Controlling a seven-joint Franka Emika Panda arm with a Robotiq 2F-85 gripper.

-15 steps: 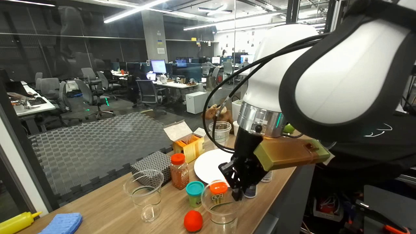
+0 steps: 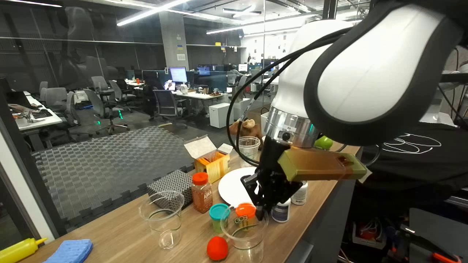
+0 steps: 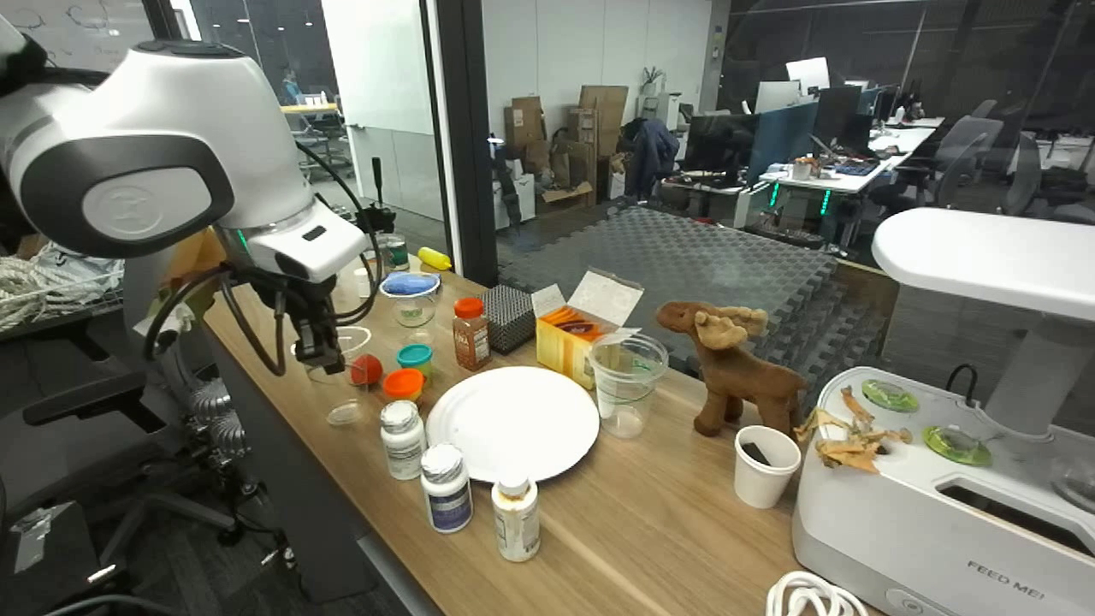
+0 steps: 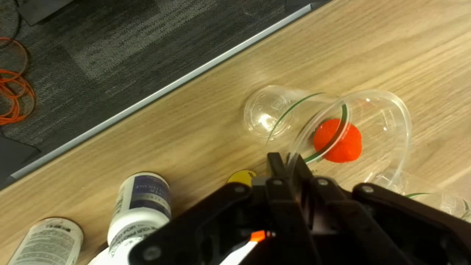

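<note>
My gripper is shut on the rim of a clear plastic cup (image 4: pixel 269 108). In the wrist view the cup's mouth lies to the right of my fingertips, and its base shows farther up over the wood. A red ball (image 2: pixel 217 248) rests on the table beside the cup in exterior view 1; the wrist view shows it through the clear wall. From these views I cannot tell whether the cup's base touches the table. A second clear cup (image 2: pixel 166 225) stands upright to the left, and a third clear cup (image 3: pixel 627 385) stands beyond the white plate.
Close by are a teal-lidded tub (image 2: pixel 218 212), an orange-lidded tub (image 3: pixel 403 385) and a red-capped jar (image 2: pixel 202 195). Several white bottles (image 3: pixel 447 493) stand near the table edge by the plate (image 3: pixel 513 421). A blue sponge (image 2: pixel 70 251) lies at the left; a yellow squeeze bottle lies beside it.
My gripper and the cup in it have shifted slightly left in exterior view 1. The ball and other tabletop items look unmoved.
</note>
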